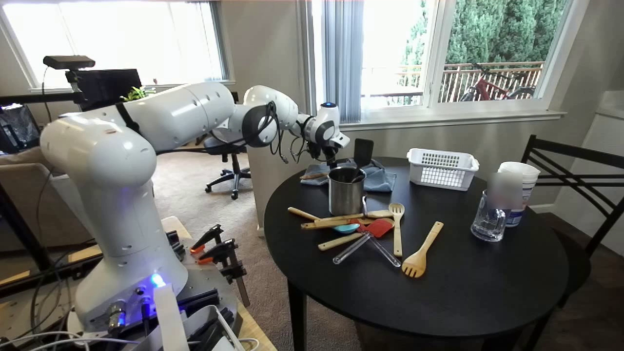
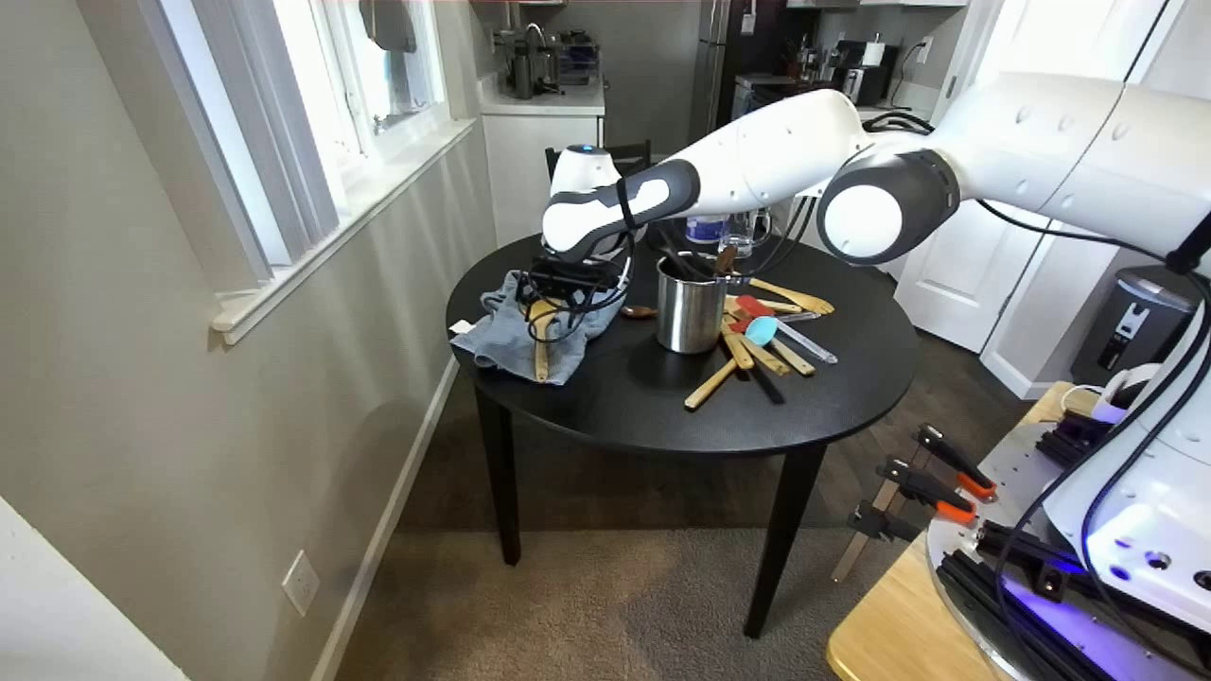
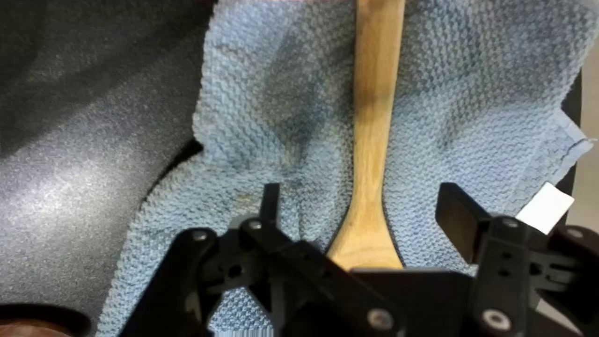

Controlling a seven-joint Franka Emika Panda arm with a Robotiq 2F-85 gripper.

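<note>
In the wrist view a wooden utensil [image 3: 373,112] lies across a blue-grey cloth [image 3: 483,112], its wide end partly hidden behind my gripper's body. My gripper is open, with one finger to either side of the utensil and clear gaps between. Nothing is held. From the side, the gripper [image 1: 331,161] is low over the cloth [image 1: 380,179], behind the metal pot [image 1: 345,196]. Exterior view 2 shows the utensil's handle [image 2: 541,358] pointing towards the near edge of the cloth.
Dark-headed utensils stand in the pot close to my gripper. Wooden spoons, a red spatula [image 1: 380,228] and a wooden fork [image 1: 421,254] lie in front of it. A white basket [image 1: 442,169] and glass mug [image 1: 489,222] occupy the right. The table's front right is bare.
</note>
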